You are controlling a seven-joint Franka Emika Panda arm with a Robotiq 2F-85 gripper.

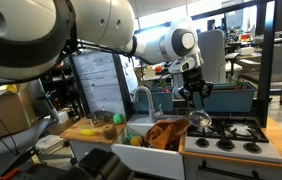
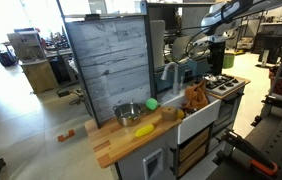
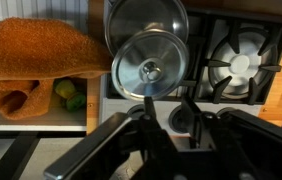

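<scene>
A round metal lid [image 3: 169, 66] with a centre knob appears in the wrist view, partly over the edge of a shiny metal pan [image 3: 131, 14]. In exterior view 1 the lid [image 1: 200, 119] looks tilted, at the left end of the stove [image 1: 236, 146]. My gripper is close to the lid's lower right side, its fingertips apart with nothing visible between them. From outside, the gripper [image 1: 200, 99] hangs just above the lid. Whether the lid rests on the pan's rim or the counter cannot be told.
An orange-brown towel [image 3: 43, 60] lies left of the pan, over the sink. The faucet [image 1: 146, 98] rises behind the sink. A bare burner [image 3: 224, 70] is to the right. A wooden board with a yellow item [image 2: 144, 130] and a metal bowl [image 2: 128, 114] is farther left.
</scene>
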